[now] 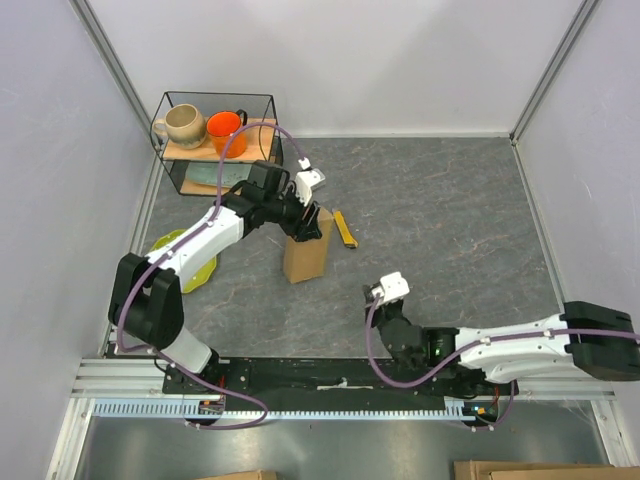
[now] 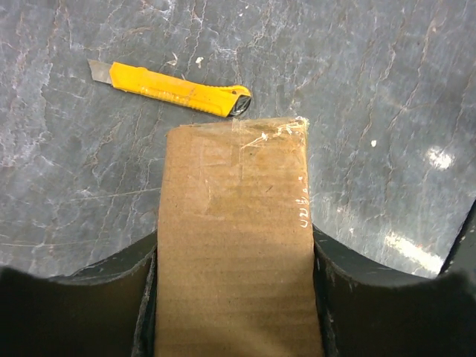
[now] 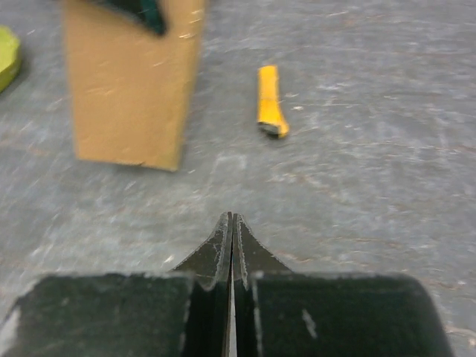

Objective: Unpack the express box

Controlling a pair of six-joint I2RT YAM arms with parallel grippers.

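Observation:
A brown cardboard box (image 1: 305,258) stands left of centre, with my left gripper (image 1: 305,225) shut on it; in the left wrist view its taped top (image 2: 234,186) fills the space between the dark fingers. A yellow box cutter (image 1: 344,228) lies just right of the box, blade exposed in the left wrist view (image 2: 167,88). My right gripper (image 1: 372,298) is low at the front centre, apart from box and cutter. In the right wrist view its fingertips meet, nothing between them (image 3: 231,219).
A wire rack (image 1: 220,175) with a beige mug (image 1: 185,126) and an orange mug (image 1: 226,135) stands at the back left. A yellow-green plate (image 1: 200,273) lies left, partly behind my left arm. The right half of the table is clear.

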